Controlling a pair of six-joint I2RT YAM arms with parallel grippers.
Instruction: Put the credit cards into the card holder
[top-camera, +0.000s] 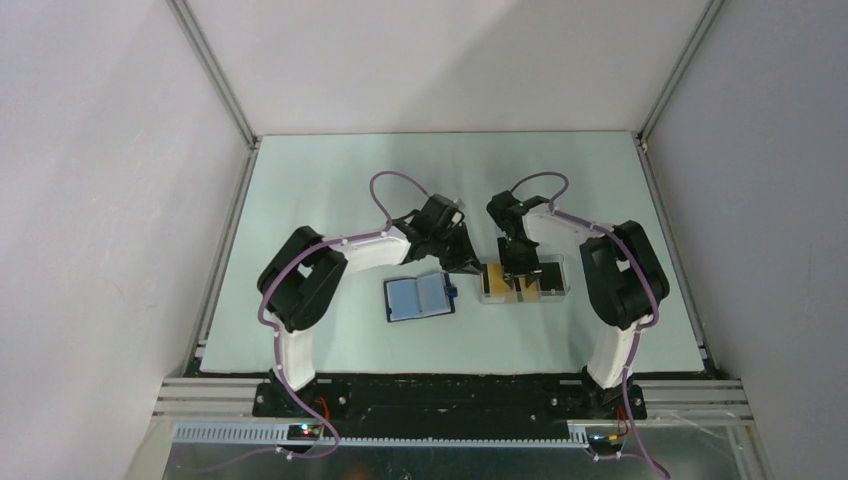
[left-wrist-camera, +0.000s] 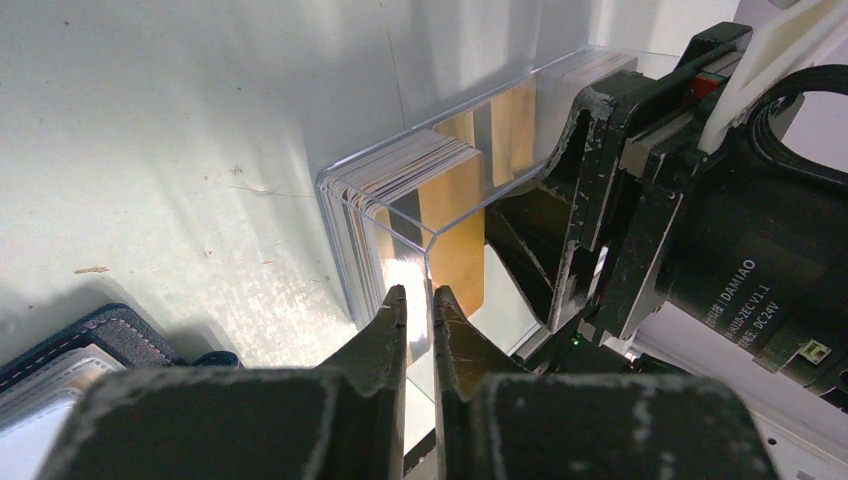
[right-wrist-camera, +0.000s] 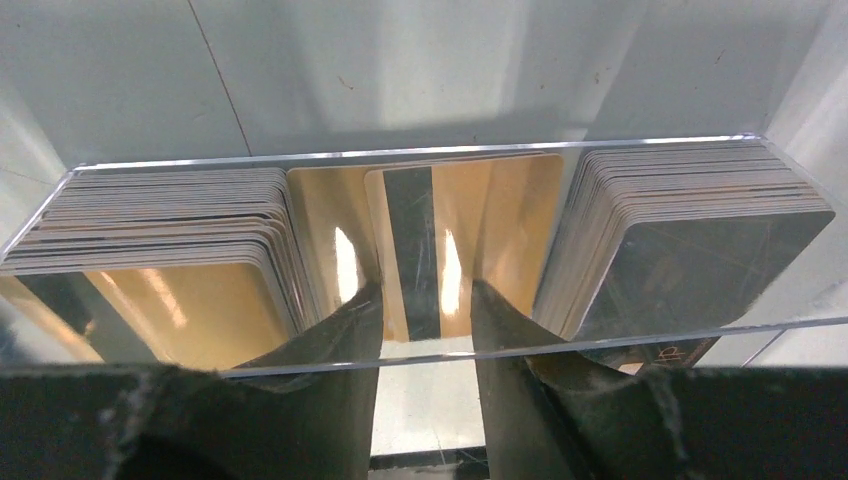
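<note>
A clear plastic box (left-wrist-camera: 369, 168) holds stacks of gold and dark cards (right-wrist-camera: 452, 230), with a few gold cards lying between two thicker stacks. My left gripper is shut on the box's left end, seen in the left wrist view. My right gripper is part open over the middle cards (top-camera: 520, 290), its fingertips at their lower part. The blue card holder (top-camera: 418, 297) lies open left of the box; its edge (left-wrist-camera: 100, 350) shows in the left wrist view.
The white table (top-camera: 330, 180) is clear behind the arms and in front of the box. Side walls stand beyond the table's edges.
</note>
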